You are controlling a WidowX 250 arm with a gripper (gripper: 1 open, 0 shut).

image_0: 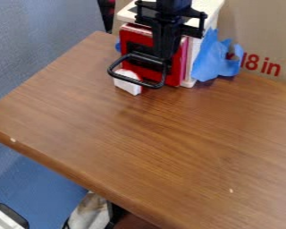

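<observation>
My black gripper [170,31] is at the top middle, in front of a red-fronted white box [138,40] at the back of the wooden table [133,161]. A black loop handle [139,82] projects from the red front, below and beside the gripper. A small white block [126,86] sits at the box's lower left. Whether the fingers are open or shut on the handle is unclear.
Blue tape or cloth [214,58] is at the box's right, before a cardboard panel [259,36] with red print. The front and left of the tabletop are clear.
</observation>
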